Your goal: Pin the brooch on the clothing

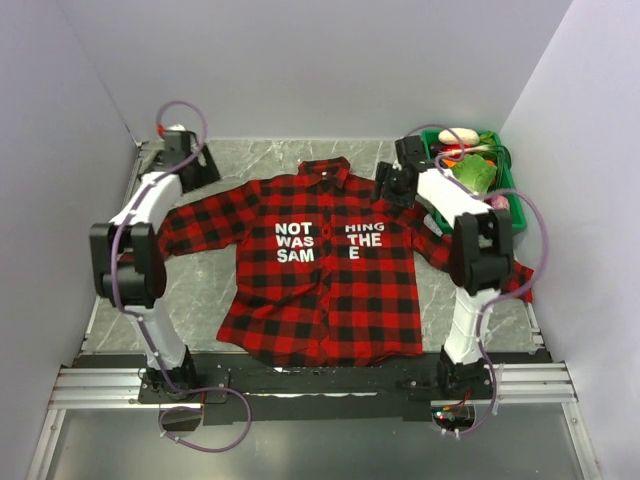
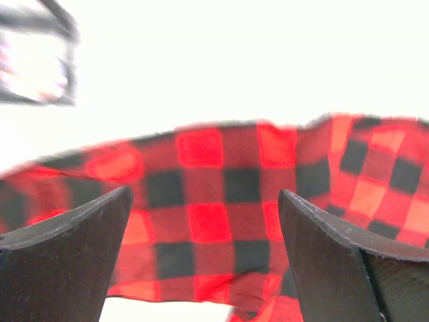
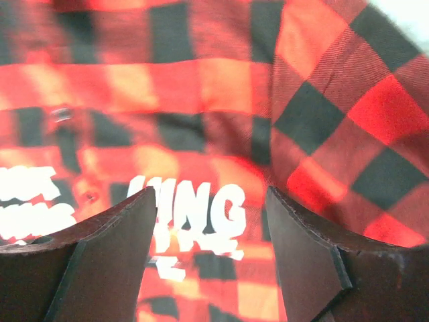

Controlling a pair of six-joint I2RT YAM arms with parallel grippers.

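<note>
A red and black plaid shirt (image 1: 322,290) lies spread flat on the table, white letters on its front. My left gripper (image 1: 203,163) is raised over the back-left of the table, beyond the left sleeve; in its wrist view the open fingers (image 2: 60,268) frame the plaid sleeve (image 2: 208,201). My right gripper (image 1: 385,185) stands open over the shirt's right shoulder, above the lettering (image 3: 194,208). I cannot make out a brooch in these frames.
A green crate of vegetables (image 1: 512,200) stands at the back right, beside the right arm. A blurred dark-framed object (image 2: 33,94) lies beyond the left sleeve. Walls close the back and sides; bare marble table (image 1: 200,310) shows at front left.
</note>
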